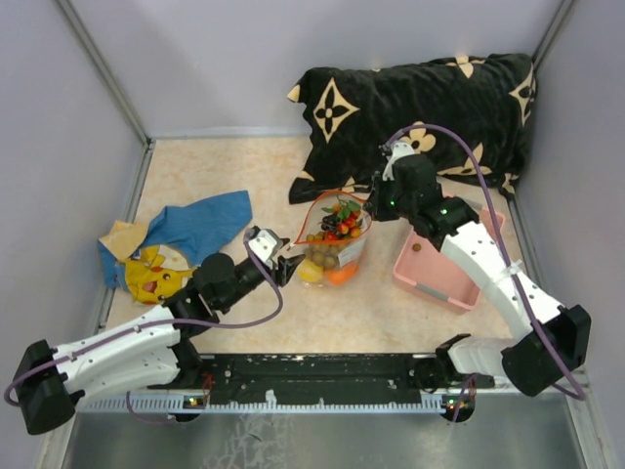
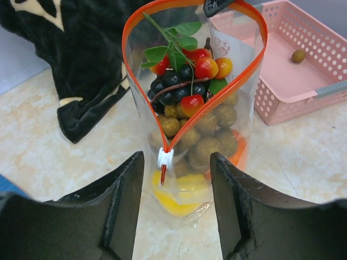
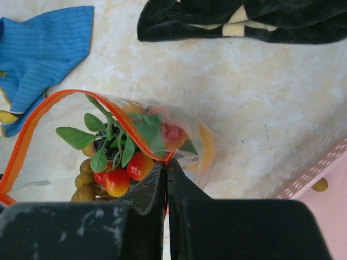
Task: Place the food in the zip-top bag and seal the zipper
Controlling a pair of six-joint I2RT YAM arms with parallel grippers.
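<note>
The clear zip bag (image 1: 332, 249) stands mid-table, mouth open, edged by an orange zipper (image 2: 238, 81), with olives, cherry tomatoes, dark fruit, leaves and yellow and orange items inside. My left gripper is open at its near end, where the white slider (image 2: 166, 157) sits beyond the fingertips. My right gripper is shut at the other end of the mouth, pinching the bag's orange-edged rim.
A pink basket (image 1: 435, 283) with one small olive (image 2: 298, 56) stands right. A dark patterned cloth (image 1: 342, 117) lies at the back, a blue cloth (image 1: 205, 225) left. The front table is clear.
</note>
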